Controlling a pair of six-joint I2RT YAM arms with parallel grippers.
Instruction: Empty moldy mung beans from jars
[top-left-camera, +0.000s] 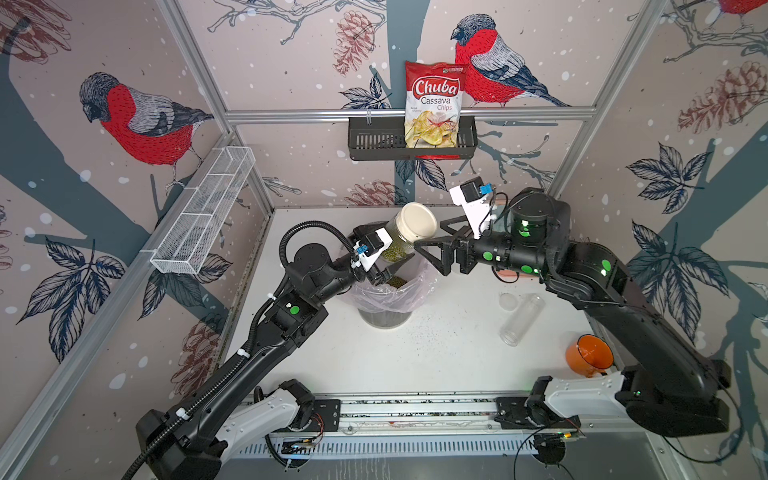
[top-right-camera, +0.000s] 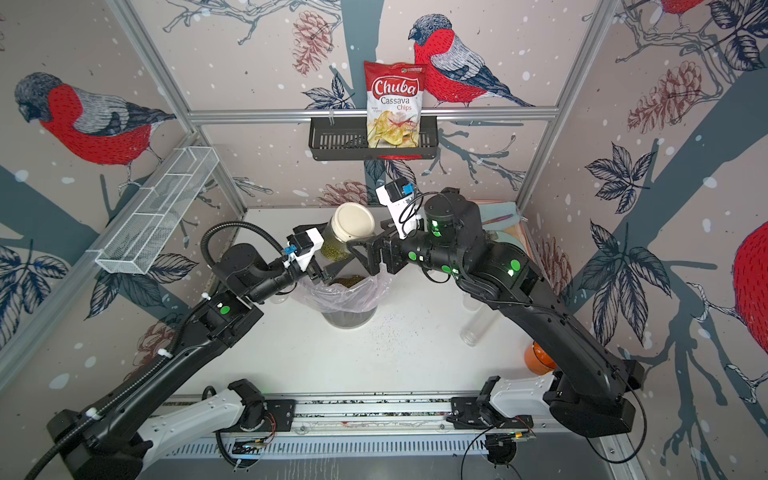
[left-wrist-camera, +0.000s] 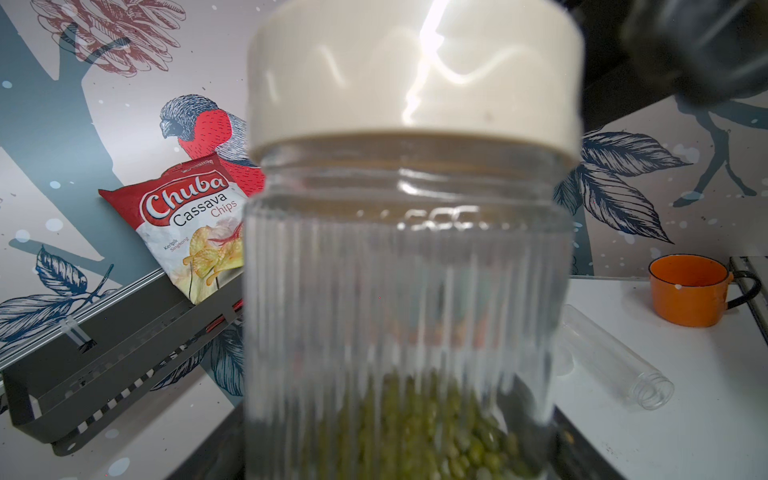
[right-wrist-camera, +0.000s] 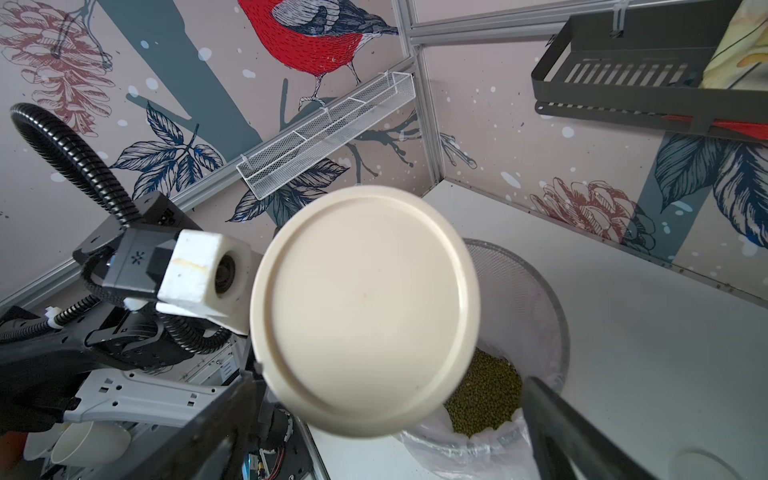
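A ribbed clear jar (left-wrist-camera: 404, 288) with green mung beans in its lower part and a cream lid (right-wrist-camera: 364, 308) on it is tilted over a bin lined with a plastic bag (top-left-camera: 388, 296). Beans (right-wrist-camera: 484, 392) lie in that bin. My left gripper (top-left-camera: 384, 260) is shut on the jar, holding it from the lower left. My right gripper (top-left-camera: 432, 248) faces the lid from the right, open, with its blurred fingers below and beside the lid in the right wrist view.
An empty clear jar (top-left-camera: 521, 320) lies on the table beside a round clear lid (top-left-camera: 508, 301), with an orange mug (top-left-camera: 589, 352) at the right edge. A dark basket (top-left-camera: 376, 144) with a chips bag hangs at the back; a white wire rack (top-left-camera: 200, 208) is at left.
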